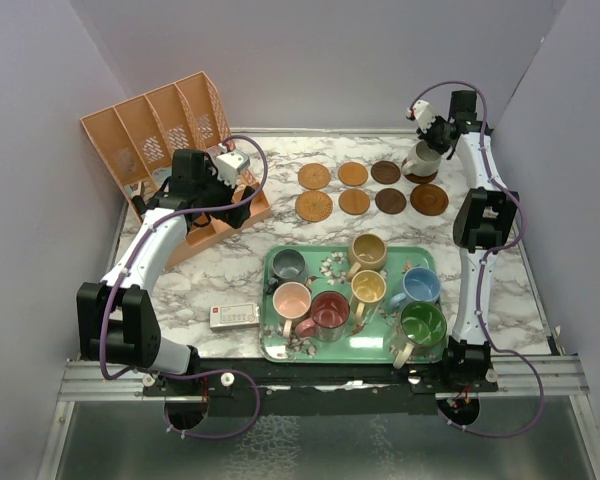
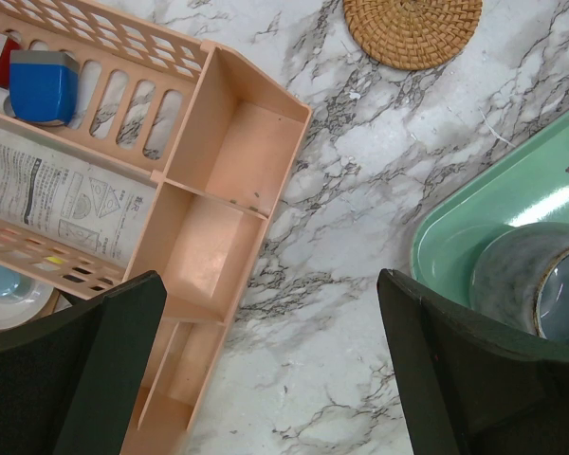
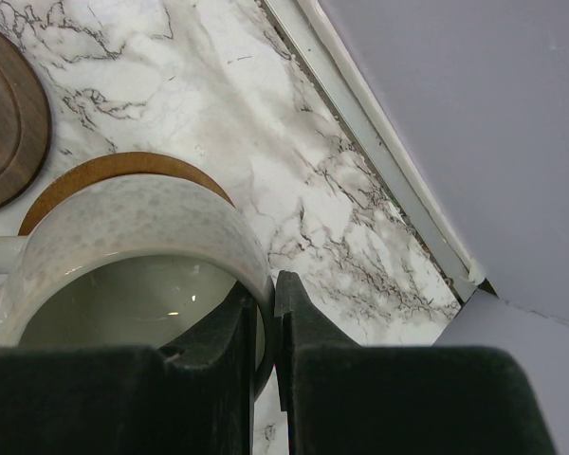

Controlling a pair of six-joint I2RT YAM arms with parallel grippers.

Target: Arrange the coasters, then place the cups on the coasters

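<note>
A white speckled cup [image 3: 142, 213] is pinched at its rim by my right gripper, one finger inside the wall and one outside. Under it shows part of a brown wooden coaster [image 3: 123, 167]; whether the cup's base touches it I cannot tell. From above, the same cup [image 1: 417, 160] covers much of that coaster at the far right end of the back row. My left gripper stands open over bare marble between the organizer and the tray, with nothing between its fingers.
Several other coasters [image 1: 390, 201] lie bare in two rows. A green tray [image 1: 280, 352] at the front holds several mugs. A peach organizer [image 1: 262, 205] stands left, and a white box [image 1: 234, 316] near the tray. The back wall [image 3: 436, 114] is close to the cup.
</note>
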